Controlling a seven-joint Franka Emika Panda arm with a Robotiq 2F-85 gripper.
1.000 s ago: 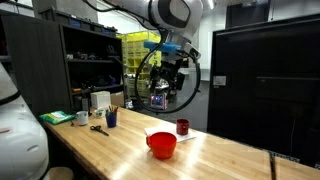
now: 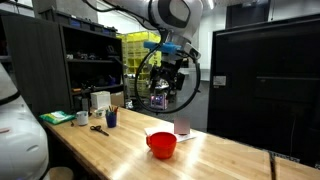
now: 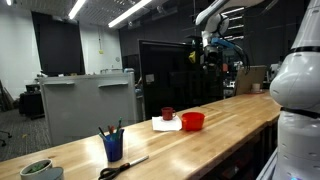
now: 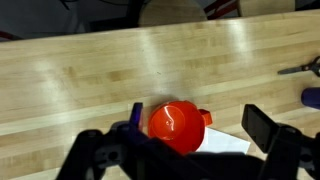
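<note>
A bright red bowl-like container [image 2: 161, 145] with a small side handle stands on the wooden table, open side up. In the wrist view the red container [image 4: 177, 126] lies below my gripper, whose dark fingers are spread wide with nothing held between them. The arm hangs well above the table. Behind the container, a dark red mug [image 3: 167, 113] stands by a white sheet [image 3: 166, 124]. In exterior view 1, a pale pinkish block-like shape [image 2: 182, 128] shows at that spot, and the mug cannot be made out there.
A blue pen cup [image 3: 113, 146] holds pens and similar items. Scissors [image 3: 123, 168] lie near it, and a small potted plant [image 3: 37, 170] stands at the table's end. A black cable loops beside the arm. Bare table extends in front of and beside the red container.
In exterior view 1, the dark red mug seen behind the container earlier now appears as a pale pinkish shape. The arm and the red container look unmoved.
</note>
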